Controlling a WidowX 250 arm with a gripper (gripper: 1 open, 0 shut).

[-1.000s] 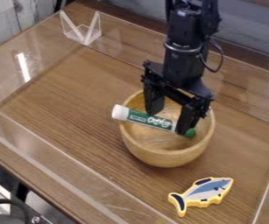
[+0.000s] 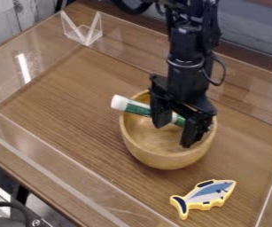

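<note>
My black gripper hangs open inside the wooden bowl in the middle of the table, over a white tube with a green label. The tube lies slanted, its white end near the bowl's left rim. Whether it is between the fingers is hard to tell, as the gripper hides part of it.
A blue and yellow fish shape lies on the table in front of the bowl, to the right. A clear plastic holder stands at the back left near the wall. The table's left side is otherwise clear.
The gripper has moved lower into the bowl. The tube's white end has shifted up toward the back left rim.
</note>
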